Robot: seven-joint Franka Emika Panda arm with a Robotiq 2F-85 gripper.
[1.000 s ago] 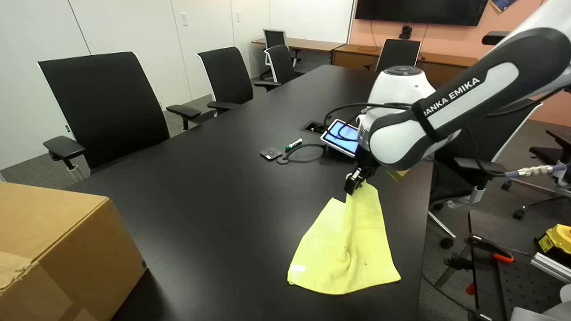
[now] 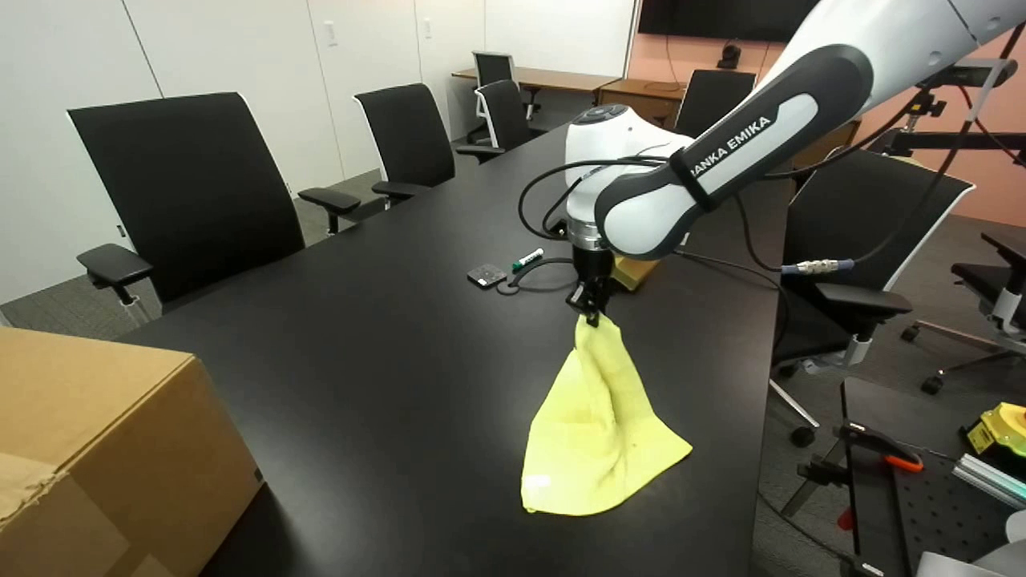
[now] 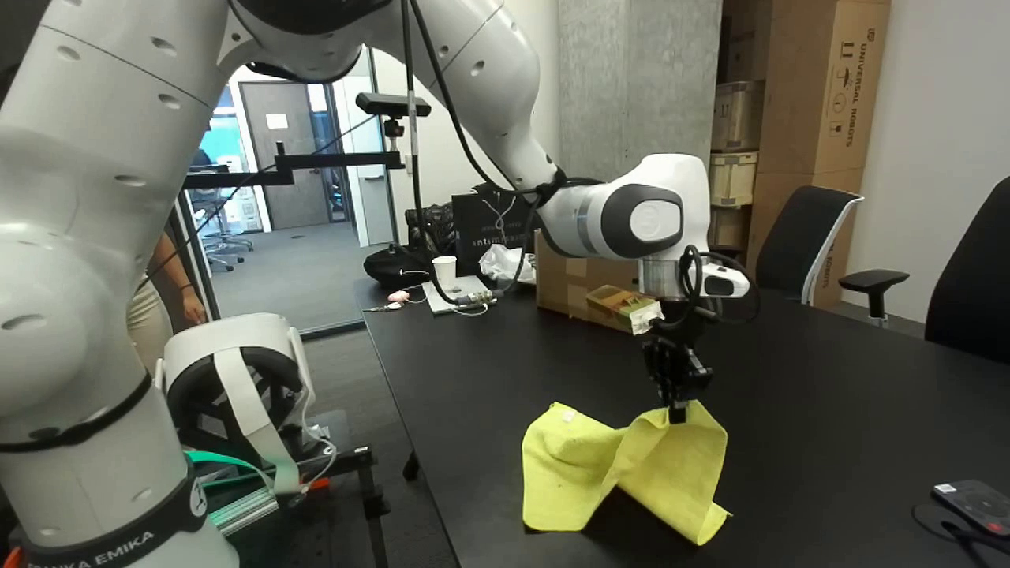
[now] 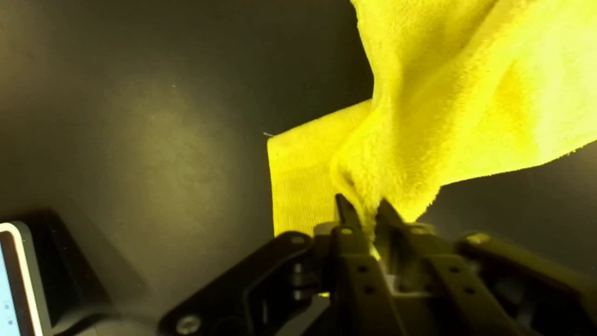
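A yellow cloth [image 2: 596,433] lies partly spread and creased on the dark table, one part drawn up to a peak under my gripper [image 2: 591,316]. In exterior view 2, the gripper [image 3: 678,412] points down at the raised edge of the cloth [image 3: 667,464]. Seen from the wrist, the gripper has its fingertips a little apart, with bunched cloth [image 4: 403,134] reaching between them. Whether the fingers press on it is not clear. A flat part of the cloth rests on the table left of the fingers.
A cardboard box [image 2: 125,452] occupies the near left. Beyond the gripper lie a dark small device [image 2: 486,276] and a green-capped marker [image 2: 528,259]. The edge of a tablet [image 4: 25,280] shows in the wrist view. Bare table [image 2: 385,385] lies left of the cloth.
The gripper has moved left in exterior view 1 and turned more upright. The cloth's raised part has shifted left with it, and its right corner has been drawn inward and farther back.
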